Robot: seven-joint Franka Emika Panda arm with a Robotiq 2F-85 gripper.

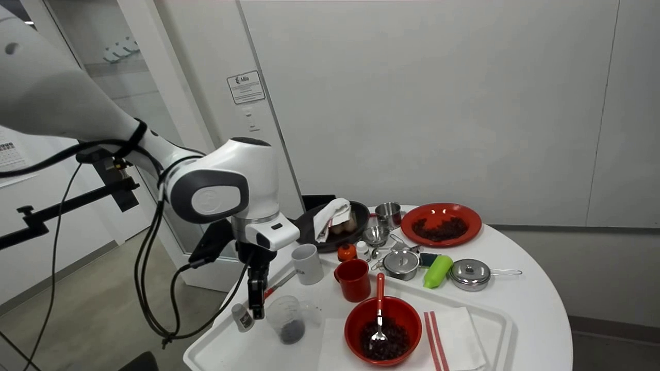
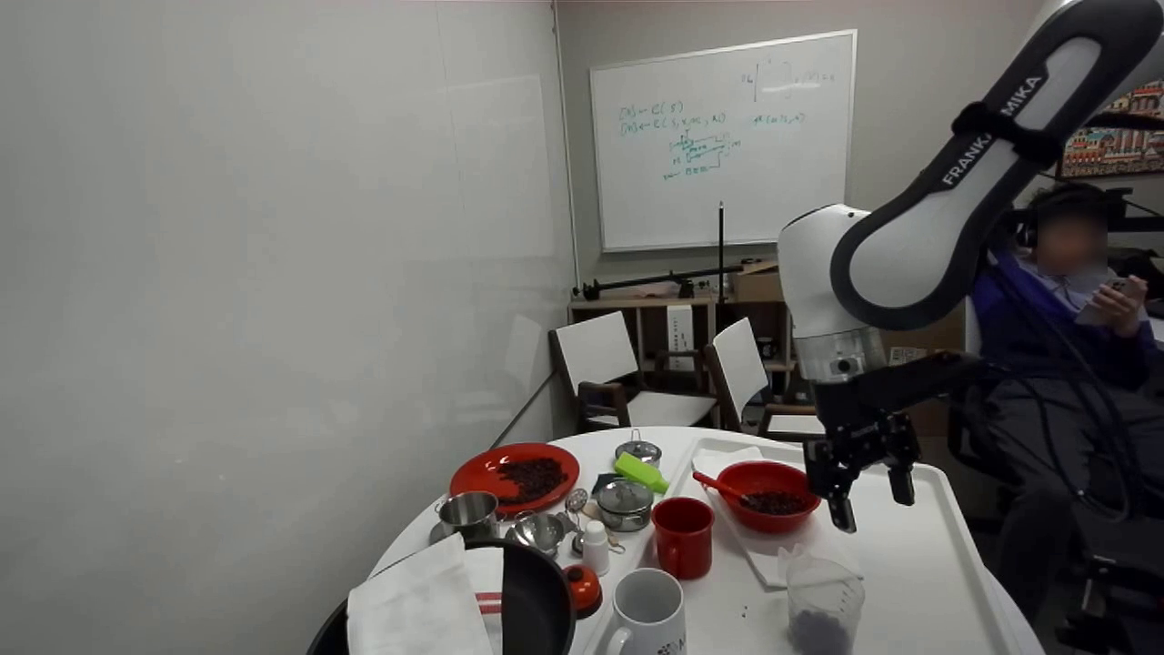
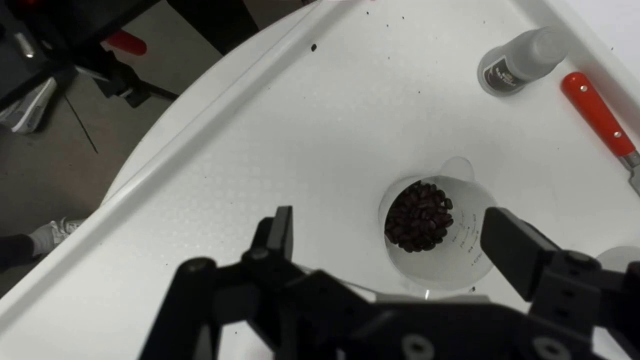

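My gripper is open and empty, its fingers wide apart over the white tray. Below it in the wrist view, nearer the right finger (image 3: 510,249), stands a clear measuring cup (image 3: 459,264) with dark beans (image 3: 418,217) at its bottom. From the side, the same cup (image 1: 285,315) is just right of the lowered fingers, on the tray (image 1: 213,352). In exterior view 2 the cup (image 2: 826,600) appears in front of and lower than the gripper (image 2: 873,500). Whether a finger touches the cup, I cannot tell.
Close by are a small grey shaker (image 3: 519,63), a red-handled knife (image 3: 600,114), a white mug (image 1: 307,265) and a red mug (image 1: 353,280). A red bowl (image 1: 413,316) of beans holds a spoon (image 1: 380,309). Pans and a red plate (image 1: 473,232) crowd the back.
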